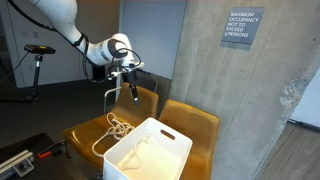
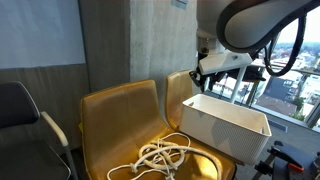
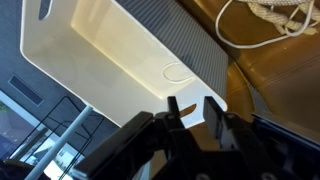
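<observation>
A beige rope (image 1: 118, 130) lies in loose loops on the tan chair seat, and the same rope (image 2: 160, 156) shows clearly in the other exterior view. To its right stands a white box (image 1: 176, 147), open at the top, with a length of pale rope (image 1: 146, 155) inside. My gripper (image 1: 135, 97) hangs in the air above the box and rope, pointing down. In the wrist view the gripper has its two fingertips apart, with nothing held between them. A thin loop of cord (image 3: 178, 73) shows in the box below.
Tan chairs (image 2: 122, 118) stand side by side, one behind the box. A dark chair (image 2: 25, 130) is at the left in exterior view 2. Behind is a concrete wall (image 1: 235, 90). The air around the gripper looks clear.
</observation>
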